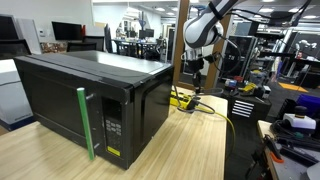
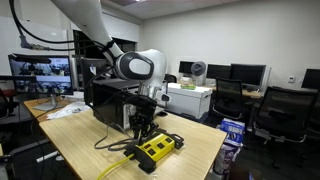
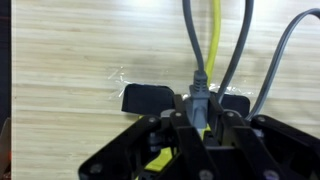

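In the wrist view my gripper is shut on a grey plug point(image 3: 200, 92), whose grey cable runs up the frame. The black fingertips point(image 3: 147, 99) press in from either side of it. A yellow power strip point(image 2: 156, 150) lies on the table, with my gripper point(image 2: 142, 132) just above it in exterior view 2. Part of the strip shows under the gripper in the wrist view, mostly hidden. From exterior view 1 my gripper point(image 1: 190, 80) appears beyond the microwave's right end, over the cables; the plug is too small to make out there.
A large black microwave point(image 1: 122, 118) stands on the table beside a green upright strip point(image 1: 85, 122). Loose grey cables and a yellow cord point(image 1: 232, 130) lie around the power strip. The front of the wooden table point(image 1: 190, 155) is clear.
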